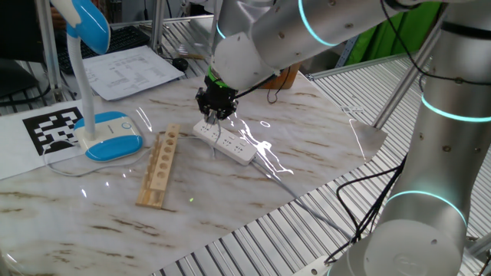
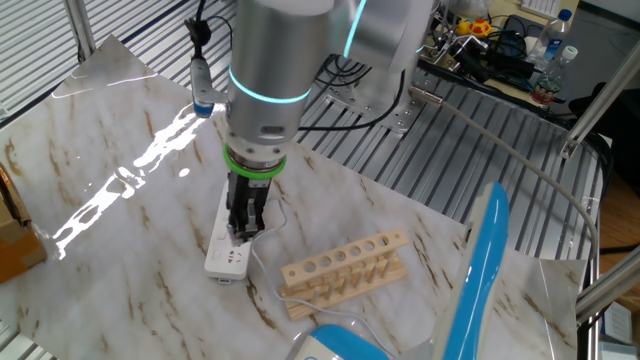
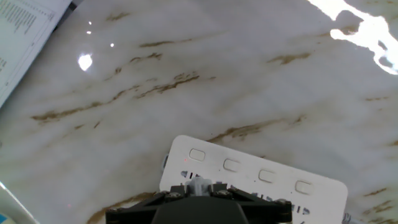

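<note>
A white power strip (image 1: 225, 142) lies on the marbled table, with sockets on its upper face. Over its far end in exterior view 1 is my gripper (image 1: 212, 116), pointing down. In the wrist view, the gripper is shut on a pale plug (image 3: 199, 185), right above the socket row of the strip (image 3: 247, 168). A thin white cord runs from there toward the lamp in exterior view 2. Whether the plug's pins sit in the socket is hidden by the fingers.
A wooden test-tube rack (image 1: 159, 165) stands beside the strip. The blue-and-white lamp (image 1: 110, 138) is farther left, near printed sheets (image 1: 126, 73) and a checkered marker (image 1: 55, 129). A cardboard box (image 1: 285, 77) sits behind the arm. The front of the table is bare.
</note>
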